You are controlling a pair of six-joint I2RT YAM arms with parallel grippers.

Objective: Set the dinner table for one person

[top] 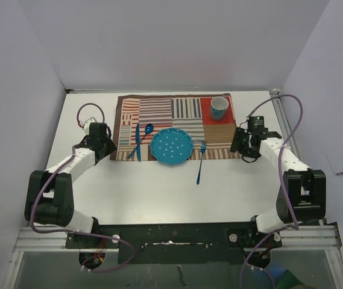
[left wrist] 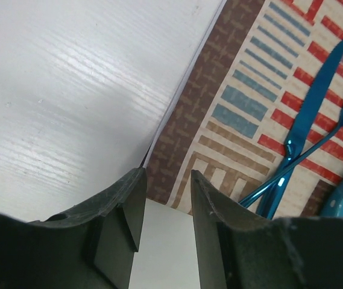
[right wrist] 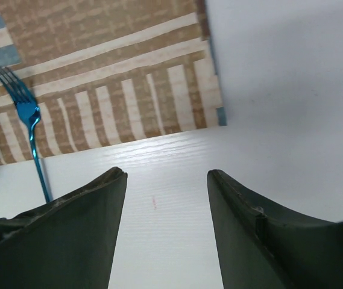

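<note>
A striped placemat (top: pixel 159 108) lies flat toward the back of the white table. The teal plate (top: pixel 172 146) overlaps its front edge near the middle. Left of the plate are a blue knife (top: pixel 138 142) and a blue spoon (top: pixel 140 141), the spoon's handle crossing the knife in the left wrist view. A blue fork (right wrist: pixel 28 114) is right of the plate, its handle extending past the mat onto bare table. The cup (top: pixel 219 108) stands on the red back right corner. My left gripper is open and empty by the mat's front left corner; my right gripper, also open and empty, is near the front right corner.
Bare white table (top: pixel 153 192) stretches in front of the mat, with free strips at both sides. Walls rise behind and beside the table. Cables loop over both arms.
</note>
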